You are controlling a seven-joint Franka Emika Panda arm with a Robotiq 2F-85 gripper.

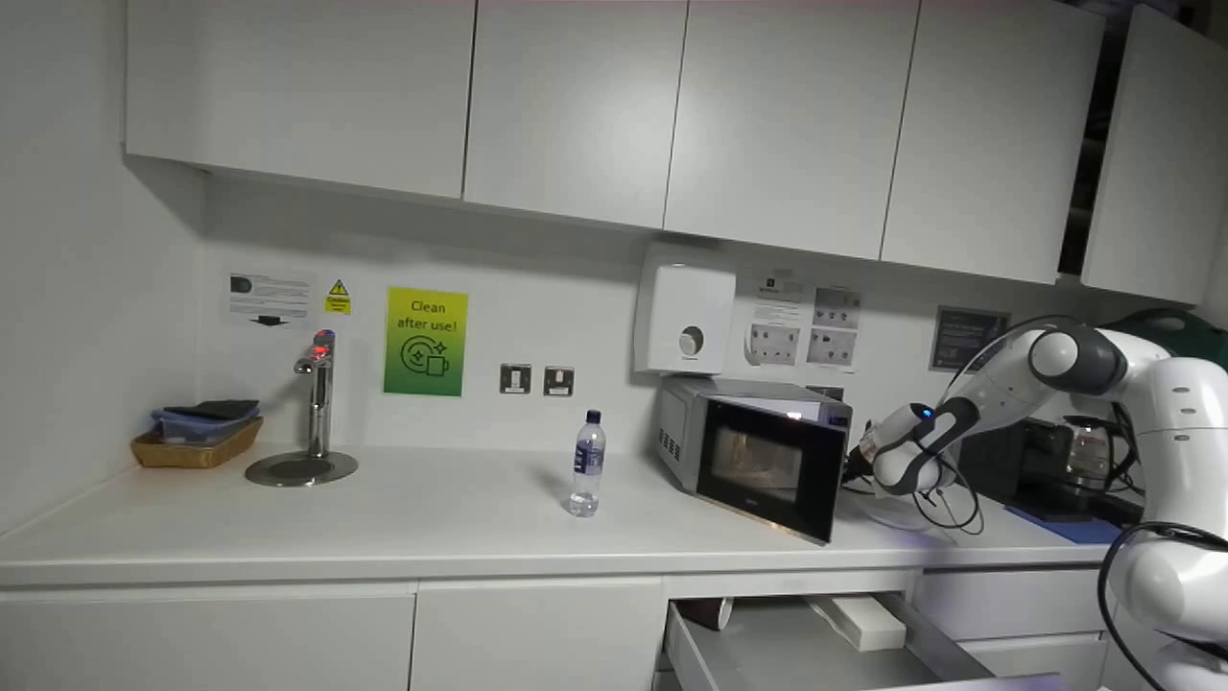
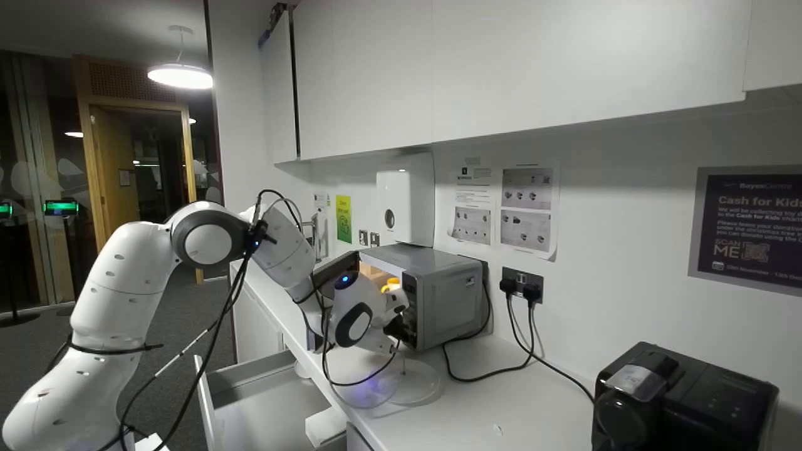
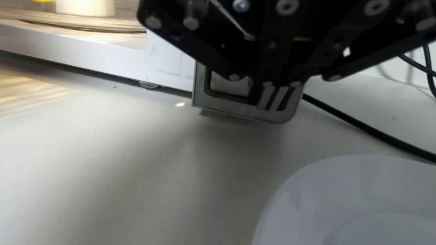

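The grey microwave [image 1: 754, 397] stands on the counter with its dark door [image 1: 773, 466] swung open. Its lit inside shows a white cylindrical item [image 3: 85, 6] on the turntable, with a bit of something yellow [image 2: 391, 285] too. Right at the lower part of the microwave's front, by its control side, is my gripper [image 2: 396, 326]. In the wrist view the black fingers are drawn together in front of a grey-framed panel corner [image 3: 245, 107], and nothing shows between them. Whether the tips touch the panel cannot be made out. A clear round lid or dish [image 2: 410, 382] lies below the gripper.
An open drawer [image 1: 783, 645] juts out beneath the counter, holding a white box [image 1: 865, 622]. A water bottle [image 1: 586, 466] stands left of the microwave. Black cables [image 2: 489, 377] run along the counter. The coffee machine [image 2: 677, 398] sits further right. Left of the bottle the counter holds the tap and a basket of items.
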